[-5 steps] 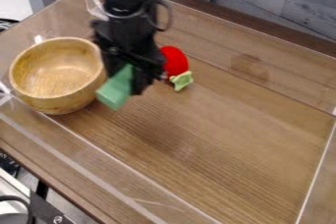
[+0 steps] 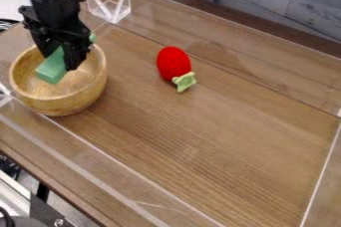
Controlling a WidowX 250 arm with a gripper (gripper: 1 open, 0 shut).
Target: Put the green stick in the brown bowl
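The green stick [image 2: 52, 69] is gripped around its middle by my gripper [image 2: 62, 51], which points down over the brown bowl [image 2: 88, 97]. Tilted, the stick appears within the bowl's rim from this angle. Whether it touches the bowl's inside I cannot tell. The dark fingers hide the middle of the stick. Near the table's left edge, the bowl stands upright and shows nothing else inside.
A red object [image 2: 173, 63] with a green end [image 2: 184, 82] lies on the wooden table [image 2: 220, 151] right of the bowl. Behind the bowl is a clear, frame-like piece [image 2: 110, 5]. The table's right is bare.
My gripper has carried the green stick left, from the table right of the bowl to over the bowl. The bowl and the red object have stayed put.
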